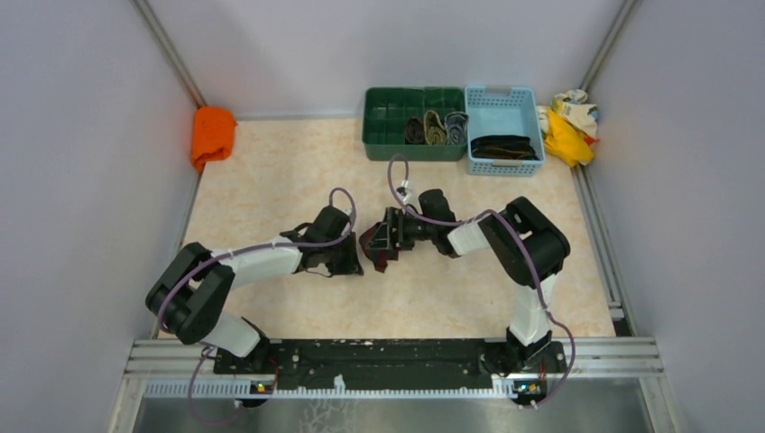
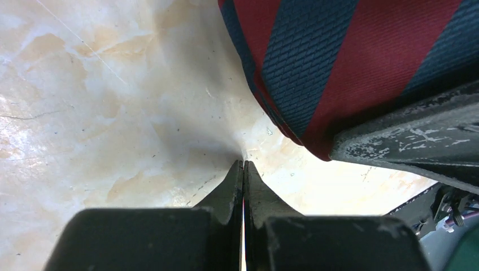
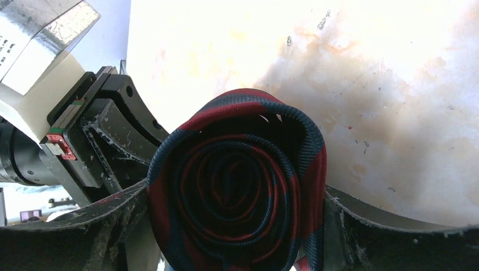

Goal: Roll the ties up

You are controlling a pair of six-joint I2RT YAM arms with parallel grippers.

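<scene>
A dark red and navy striped tie [image 3: 237,186] is coiled into a roll in the right wrist view, its spiral end facing the camera. My right gripper [image 1: 381,239] has one finger [image 3: 133,231] on each side of the roll; whether they press on it I cannot tell. From the left wrist view, the tie's striped side [image 2: 333,56] shows close up, with a right fingertip [image 2: 406,138] beside it. My left gripper is shut just to the left of the tie, low over the table, with nothing visible between its fingertips. The roll's underside is hidden.
At the back, a green bin [image 1: 386,149] holds several rolled ties [image 1: 434,128]. Beside it, a light blue basket [image 1: 496,168] contains dark ties [image 1: 502,146]. An orange cloth [image 1: 213,135] lies back left, a yellow bag [image 1: 566,138] back right. The table's front [image 1: 397,311] is clear.
</scene>
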